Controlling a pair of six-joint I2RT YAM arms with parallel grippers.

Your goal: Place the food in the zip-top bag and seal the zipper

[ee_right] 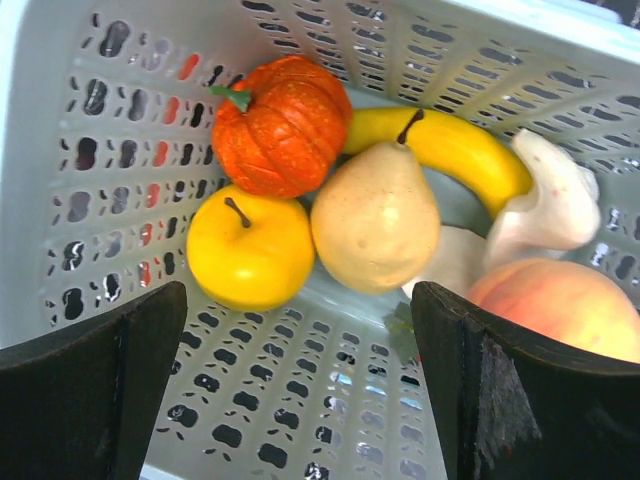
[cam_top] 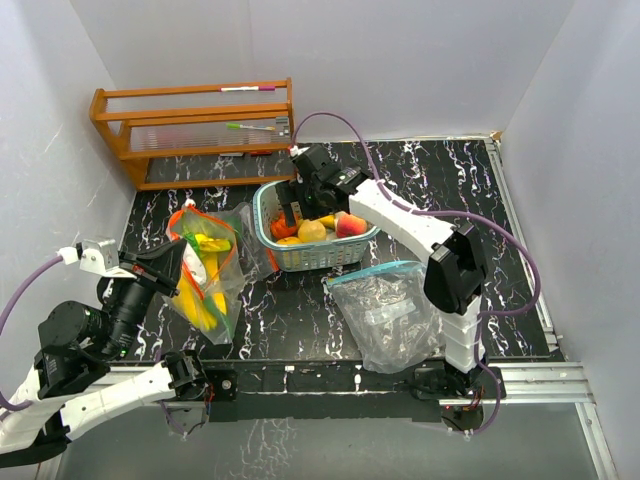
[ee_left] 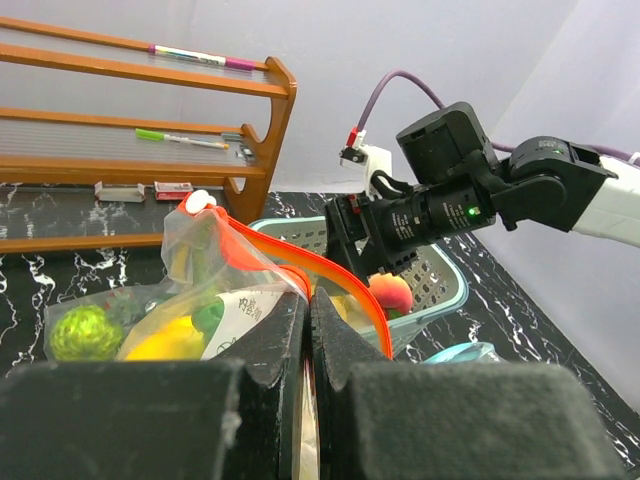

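My left gripper is shut at the rim of an open zip bag (cam_top: 215, 300) with orange edge, holding yellow food; whether bag film is between its fingers is hard to tell. My right gripper (cam_top: 292, 205) is open over a plastic basket (cam_top: 320, 258). In the right wrist view the basket holds an orange pumpkin (ee_right: 282, 125), yellow apple (ee_right: 250, 250), pear (ee_right: 375, 220), banana (ee_right: 470, 160), mushroom (ee_right: 550, 200) and peach (ee_right: 555, 310), with nothing held between the fingers.
An empty-looking clear bag with blue zipper (cam_top: 390, 320) lies front right. A wooden rack (cam_top: 200, 115) with pens stands back left. Walls border the dark marble surface.
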